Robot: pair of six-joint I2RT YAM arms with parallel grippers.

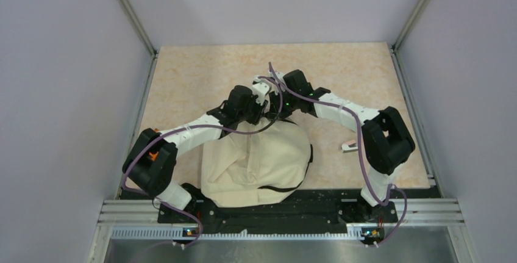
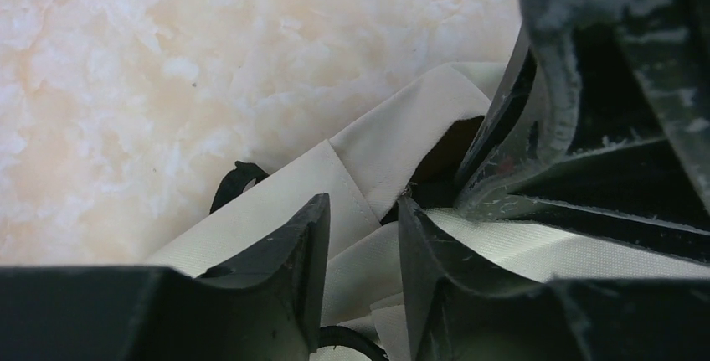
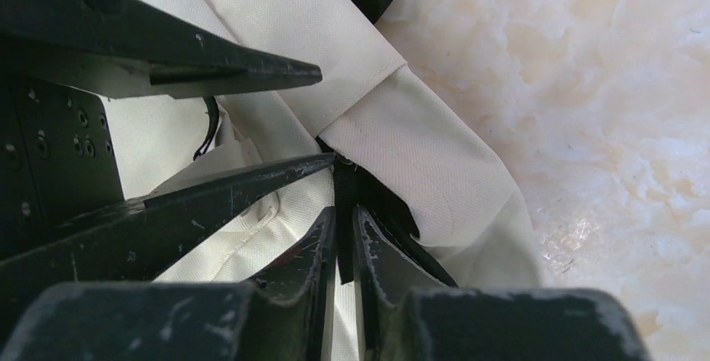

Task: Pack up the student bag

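Observation:
The cream bag (image 1: 277,156) with black trim lies at the table's front, its upper opening beneath both hands. In the right wrist view, my right gripper is shut on a thin black strap (image 3: 346,265) at the bag's opening edge. My left gripper stands part open over the cream fabric (image 2: 343,189), with a clear gap and nothing held between its fingers. One left fingertip (image 3: 322,161) reaches close to the upper end of that strap. From above, the two grippers nearly meet and hide the opening.
An orange thing (image 1: 153,153) at the left edge is mostly covered by my left arm. A small white and pink item (image 1: 350,146) lies right of the bag, near the right arm. The table's back half (image 1: 207,71) is clear.

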